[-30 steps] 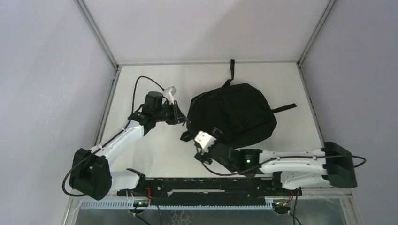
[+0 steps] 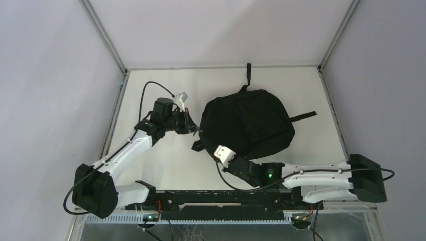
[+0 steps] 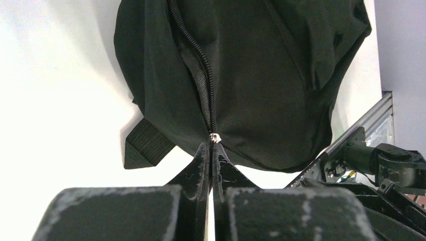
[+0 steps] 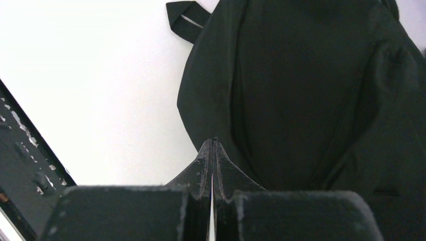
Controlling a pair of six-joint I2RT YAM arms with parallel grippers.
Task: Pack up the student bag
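A black fabric bag (image 2: 251, 120) lies on the white table, its zipper (image 3: 207, 75) running toward my left gripper. That gripper is shut at the bag's left edge, and the small metal zipper pull (image 3: 215, 137) shows at its fingertips, apparently pinched there. My right gripper is shut with nothing visible between its fingers. From the right wrist view, its tips are over the bag's front edge; contact with the fabric cannot be told. The inside of the bag is hidden.
Straps extend from the bag: one upward (image 2: 248, 74), another to the right (image 2: 303, 116), and a short folded one (image 3: 147, 144) at its front left. Bare table (image 2: 168, 168) lies left and front of the bag. Walls stand on three sides.
My right arm moved slightly right near the bag's front edge. The left gripper shifted very slightly left. The bag looks almost unchanged.
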